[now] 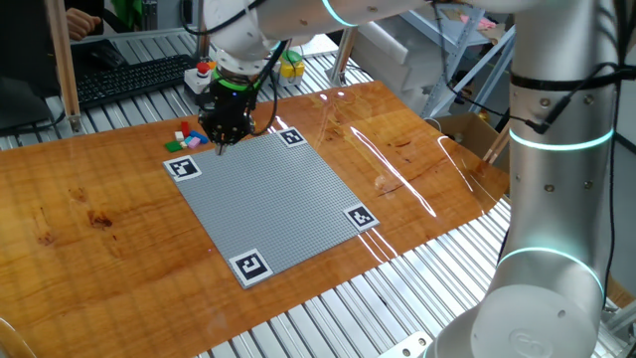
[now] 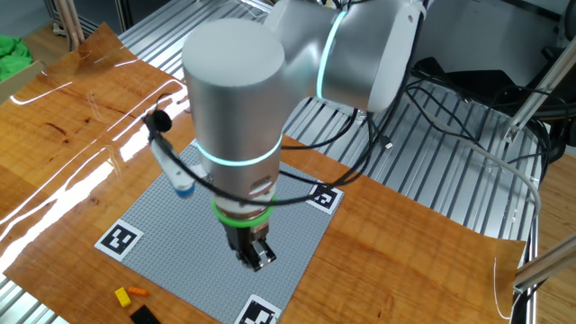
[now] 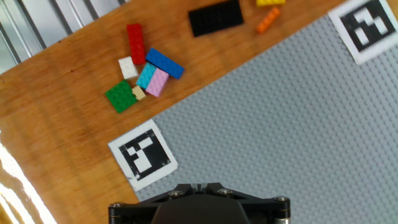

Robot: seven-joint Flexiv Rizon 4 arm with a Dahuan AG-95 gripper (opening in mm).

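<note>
My gripper appears shut at the bottom of the wrist view, its fingertips close together with nothing visible between them. In exterior view 1 the gripper [image 1: 221, 147] hangs above the far edge of the grey baseplate [image 1: 268, 204]. Beyond that edge, loose bricks lie on the wood: a red brick [image 3: 135, 43], a white brick [image 3: 128, 68], a blue brick [image 3: 165, 63], a cyan brick [image 3: 146, 76], a pink brick [image 3: 157, 82], a green brick [image 3: 120, 96] and a small tan brick [image 3: 138, 93]. Several of these touch or nearly touch.
A black plate [image 3: 216, 18], an orange brick [image 3: 268, 20] and a yellow brick [image 3: 271, 2] lie farther along the same edge. Square markers sit on the baseplate's corners; its studded middle is bare. A keyboard [image 1: 134, 82] rests behind the table.
</note>
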